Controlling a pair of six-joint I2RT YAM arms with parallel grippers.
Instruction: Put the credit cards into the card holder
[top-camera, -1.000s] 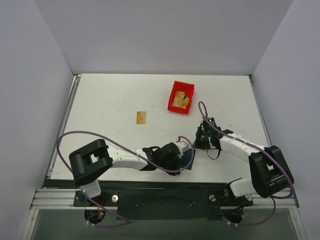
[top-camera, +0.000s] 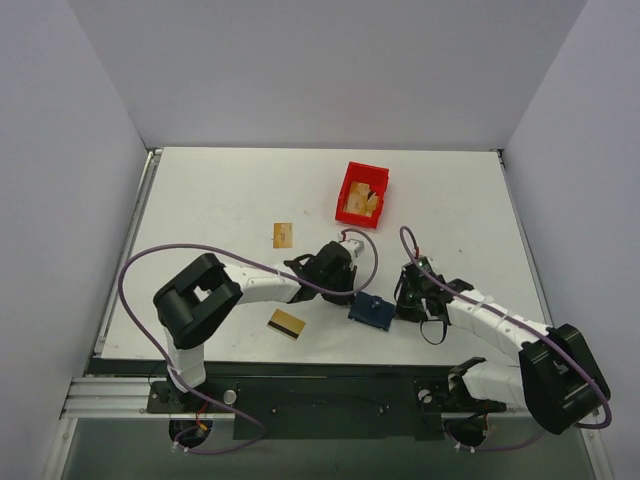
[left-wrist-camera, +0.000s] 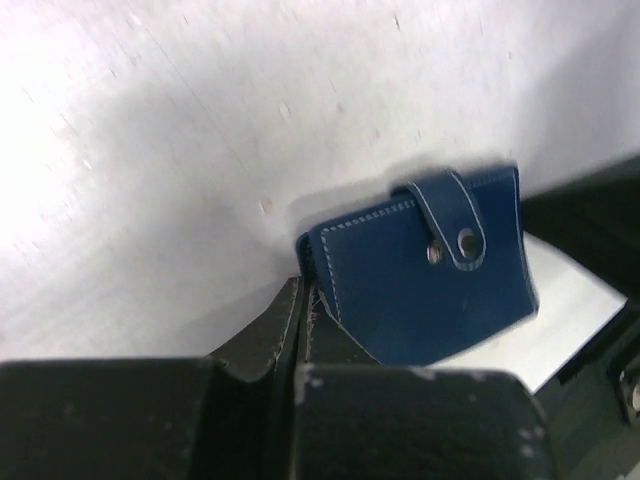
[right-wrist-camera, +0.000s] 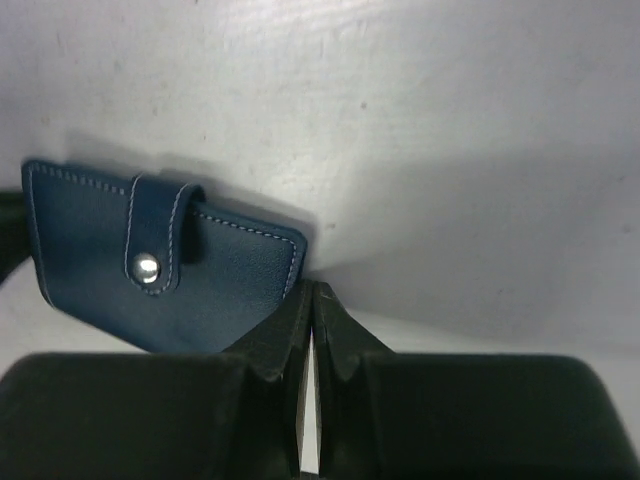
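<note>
A dark blue card holder (top-camera: 372, 312) with a snap strap lies closed on the white table, between the two grippers. My left gripper is shut, its tips at one corner edge of the holder (left-wrist-camera: 430, 290). My right gripper is shut too, its tips against the opposite end of the holder (right-wrist-camera: 150, 300). I cannot see anything clearly held between either pair of fingers. A gold card (top-camera: 283, 234) lies left of centre, and a gold card with a dark stripe (top-camera: 286, 322) lies nearer the front, left of the holder.
A red box (top-camera: 343, 188) with gold cards inside stands at the back centre. The table is clear to the back left and back right. Its front edge is close below the holder.
My left gripper has moved back, away from the front edge, uncovering more of the holder and the striped card. My right gripper has moved toward the front, and the holder has made nearly a quarter turn.
</note>
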